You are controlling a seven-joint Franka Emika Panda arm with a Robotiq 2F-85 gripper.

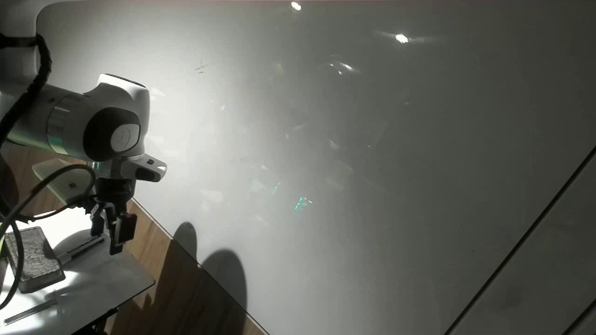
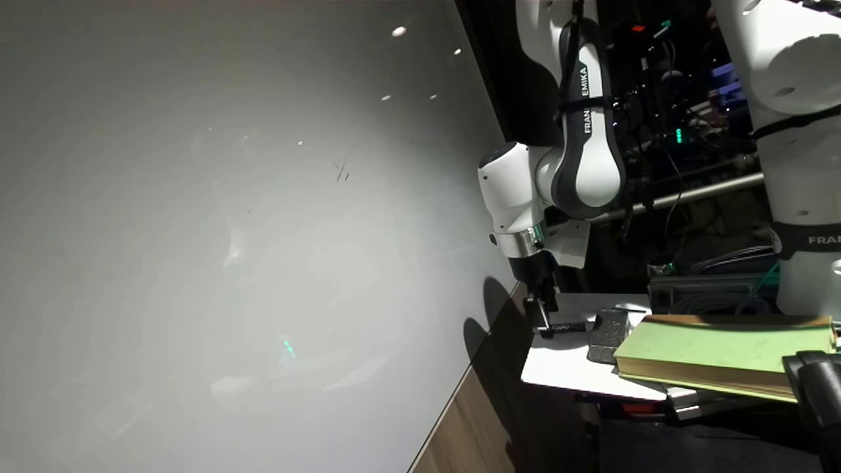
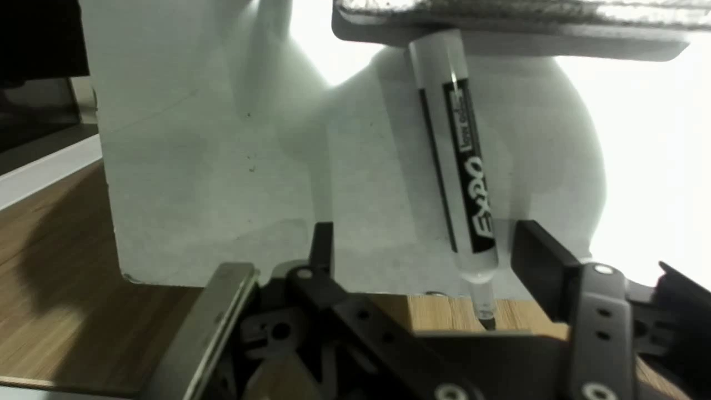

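Observation:
A capless EXPO marker, white with a black label, lies on the white tray. Its dark tip pokes past the tray's edge, and its other end is close to the eraser block. My gripper is open, with a wide gap between its fingers; the marker's tip end appears within that gap, nearer the right finger, unheld. In exterior view 1 the gripper points down over the tray, and the marker stretches from it toward the grey eraser.
A large whiteboard bears a few small dark strokes. Wood panelling runs between board and tray. A green book rests beyond the eraser. A thin grey bar lies on the tray.

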